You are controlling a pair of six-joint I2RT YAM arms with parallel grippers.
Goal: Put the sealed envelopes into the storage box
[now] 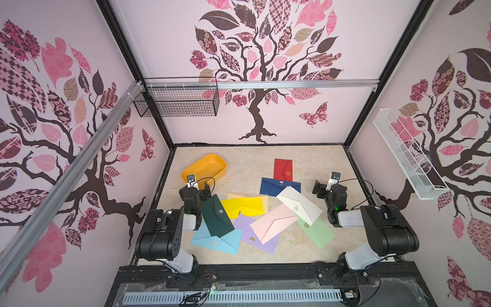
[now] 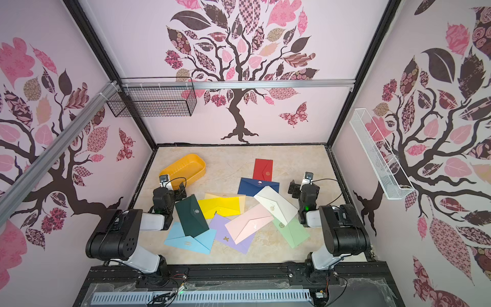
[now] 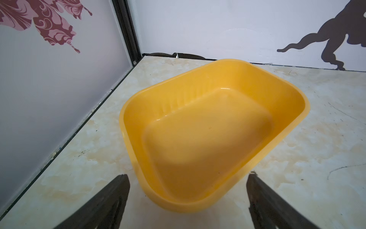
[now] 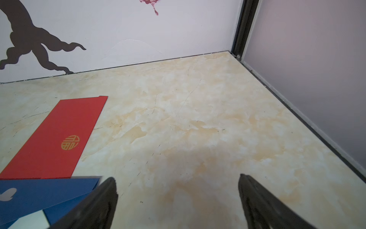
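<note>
An empty orange storage box (image 3: 205, 133) stands at the back left of the table, just ahead of my left gripper, which is open and empty. Above bare table at the right, my right gripper is also open with nothing in it. Between the arms lie the envelopes, partly overlapping: dark green (image 1: 215, 217), light blue (image 1: 220, 243), yellow (image 1: 243, 206), cream (image 1: 265, 202), lilac (image 1: 249, 238), pink (image 1: 273, 222), white (image 1: 301, 202), light green (image 1: 319, 234), navy (image 1: 271, 186) and red (image 4: 57, 133). White rests over part of navy, pink and light green.
A black wire basket (image 1: 179, 100) hangs on the back wall rail, and a white wire rack (image 1: 411, 153) on the right wall. Bare table (image 4: 183, 133) stretches across the back right. Walls close in the table at the back and sides.
</note>
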